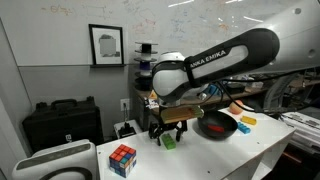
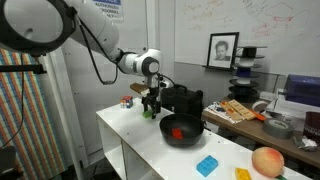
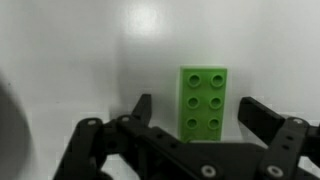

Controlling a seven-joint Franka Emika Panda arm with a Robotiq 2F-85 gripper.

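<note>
A green brick with studs [image 3: 203, 103] lies on the white table, its long side running up and down in the wrist view. My gripper is open around it, one finger on each side. Bare table shows between the brick and both fingers. The brick's near end is hidden by the gripper's body. In exterior view 1 the green brick [image 1: 168, 142] shows just under the gripper [image 1: 167, 131]. Exterior view 2 has the gripper [image 2: 151, 105] low over the green brick [image 2: 148, 114], which is partly covered there.
A multicoloured cube [image 1: 123, 160] sits left of the brick. To the right stands a black pan [image 1: 216, 124] with a red piece [image 2: 177, 133] in it. Blue [image 2: 207, 165] and yellow [image 2: 242, 174] blocks lie beyond, near a peach-coloured ball [image 2: 268, 161]. In exterior view 1 the table's front is clear except for the cube.
</note>
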